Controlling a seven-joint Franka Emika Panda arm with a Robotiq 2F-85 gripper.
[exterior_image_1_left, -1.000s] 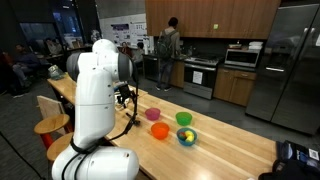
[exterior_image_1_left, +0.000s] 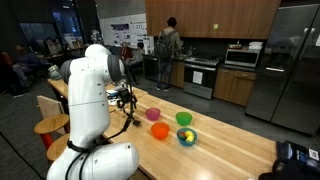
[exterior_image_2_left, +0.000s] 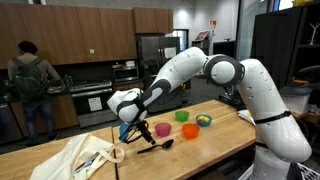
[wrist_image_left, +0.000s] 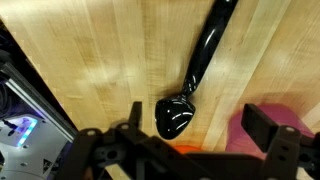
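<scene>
A long black spoon or ladle (wrist_image_left: 173, 115) lies on the wooden table, its handle running up and to the right in the wrist view. In exterior view 2 the black utensil (exterior_image_2_left: 155, 146) lies just under and in front of my gripper (exterior_image_2_left: 138, 132). Seen from the wrist, the gripper is open, its dark fingers (wrist_image_left: 266, 127) wide apart. The utensil's rounded head shows between them, nearer the left finger. Nothing is held.
A pink bowl (wrist_image_left: 267, 130) is close by the right finger. Across the table stand an orange bowl (exterior_image_1_left: 159, 130), a green bowl (exterior_image_1_left: 183, 118) and a blue bowl (exterior_image_1_left: 187, 140) with yellow contents. White cloth (exterior_image_2_left: 80, 155) lies at the left. The table's right half is mostly clear.
The arm has come down slightly at the utensil's place. The utensil and bowls look unmoved.
</scene>
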